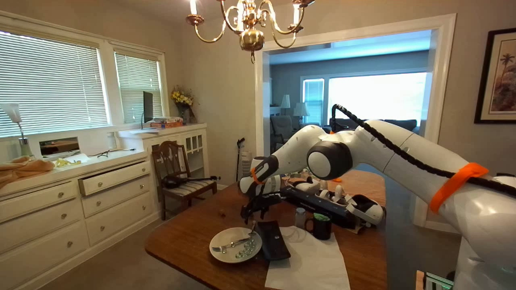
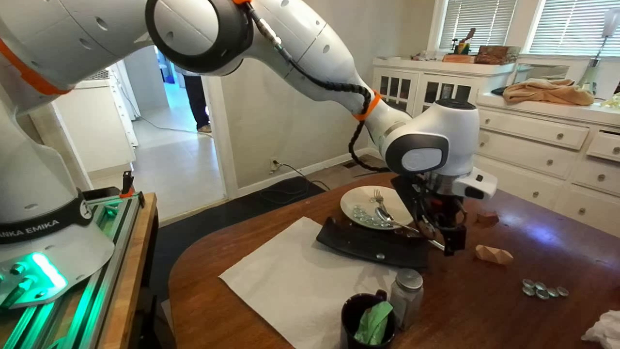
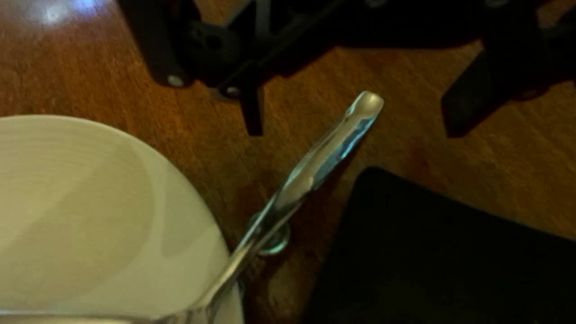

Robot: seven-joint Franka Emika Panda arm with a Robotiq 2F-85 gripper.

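My gripper is open above the table, its two fingers well apart. Between and below them, in the wrist view, shows the end of a silver utensil handle [image 3: 302,178], which nothing grips. The handle reaches out over the rim of a white plate [image 3: 178,216]. In exterior view 2 it belongs to a spoon [image 2: 401,224], lying with a fork [image 2: 379,198] on the plate [image 2: 355,199] beside clear glass beads [image 2: 366,217]. A black tray [image 2: 366,246] lies close by the plate. One bead [image 3: 275,241] is partly hidden under the handle.
A dark mug [image 2: 351,317] with something green inside and a glass shaker [image 2: 407,296] stand near the white paper [image 2: 290,279]. Wooden blocks [image 2: 494,254] and loose beads [image 2: 543,290] lie beyond the gripper. A black device [image 1: 314,203] lies behind.
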